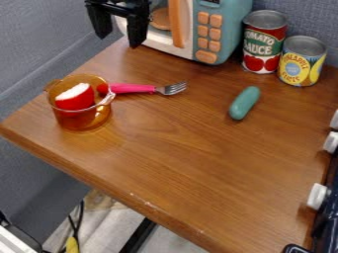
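Observation:
The black gripper (117,24) is at the top left, above the table beside the toy microwave (199,28), its two dark fingers apart. An orange translucent pot (82,117) on the table's left holds a red and white object (75,96). A pink-handled fork (145,89) lies to its right. A teal cylindrical object (244,103) lies right of centre.
A tomato sauce can (263,44) and a yellow can (301,64) stand at the back right. A dark appliance with white knobs (326,212) lines the right edge. The wooden table's (199,168) front and middle are clear.

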